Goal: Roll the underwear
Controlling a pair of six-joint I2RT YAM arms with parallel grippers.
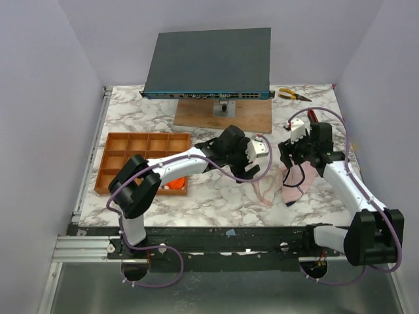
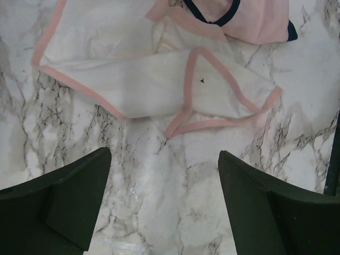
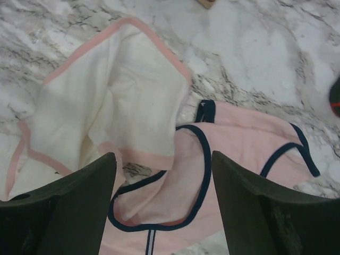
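White underwear with pink edging [image 2: 143,85] lies loosely folded on the marble table. It partly overlaps pink underwear with dark trim [image 3: 247,133]. My left gripper is above the table just short of the white piece's near edge; its fingers [image 2: 79,186] are apart, with bare marble between them. My right gripper hovers over the area where the two garments meet, open and gripping nothing. From the top, the left arm [image 1: 183,167] and its hand cover much of the white piece, while a strip of pink cloth [image 1: 306,183] shows under the right hand.
A brown compartment box [image 1: 118,147] stands at the left, with orange cloth [image 1: 177,184] in it. Pliers [image 1: 294,95] lie at the back right. A network switch [image 1: 209,62] on a wooden base [image 1: 193,118] fills the back. Marble at the front middle is clear.
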